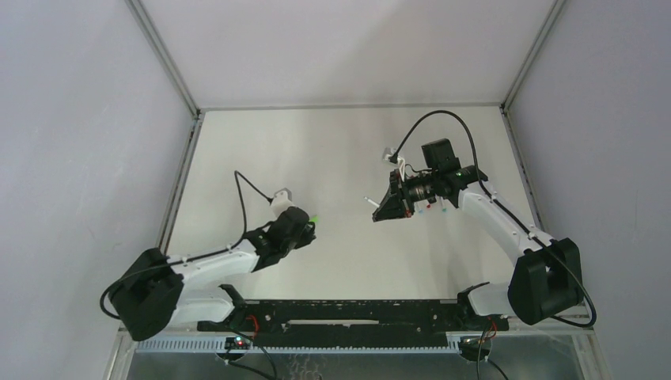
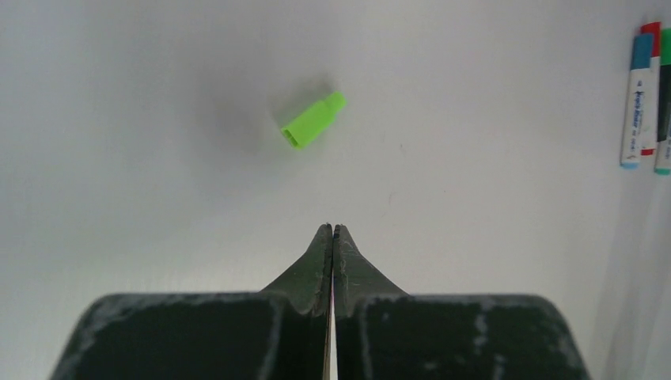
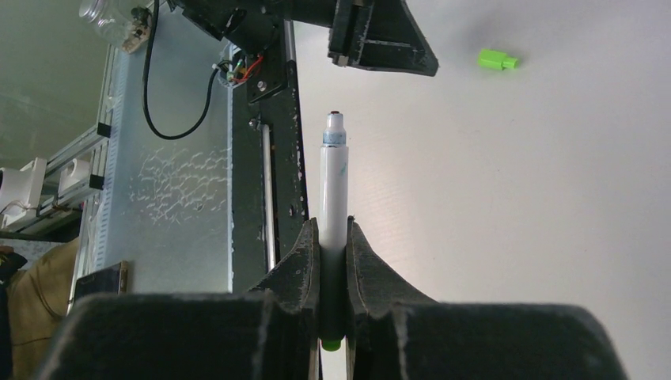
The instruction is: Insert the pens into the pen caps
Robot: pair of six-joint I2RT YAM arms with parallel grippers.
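Observation:
A bright green pen cap (image 2: 312, 122) lies on its side on the white table, its hollow end showing in the left wrist view. My left gripper is shut with nothing visible between its fingertips, and the cap lies on the table ahead of them. In the top view the left gripper (image 1: 310, 231) partly covers the cap (image 1: 314, 218). An uncapped white pen (image 3: 334, 180) is held between the fingers of my right gripper, its tip pointing away from the gripper. From above, that pen (image 1: 371, 202) sticks out leftward from the right gripper.
Several capped markers (image 2: 635, 103) lie side by side on the table, at the right edge of the left wrist view. The right arm partly hides them from above. The table (image 1: 261, 150) is clear at the back and between the grippers.

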